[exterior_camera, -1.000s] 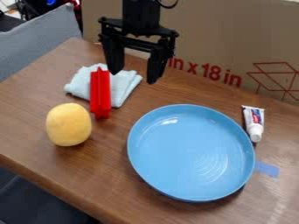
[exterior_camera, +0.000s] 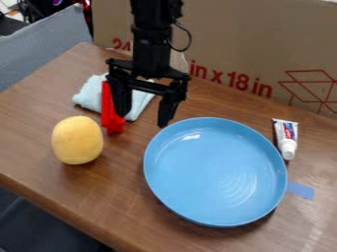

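My black gripper is open, its fingers lowered just right of the red object near the white folded cloth. The red object stands behind a round yellow item; its upper part is partly hidden by the left finger, and I cannot tell whether they touch. A blue plate lies to the right on the wooden table.
A toothpaste tube lies right of the plate, near a strip of blue tape. A cardboard box stands along the back. The front left of the table has the round yellow item on it.
The gripper has come down and slightly left from above the cloth to around the height of the red object's upper part. The objects on the table look unmoved.
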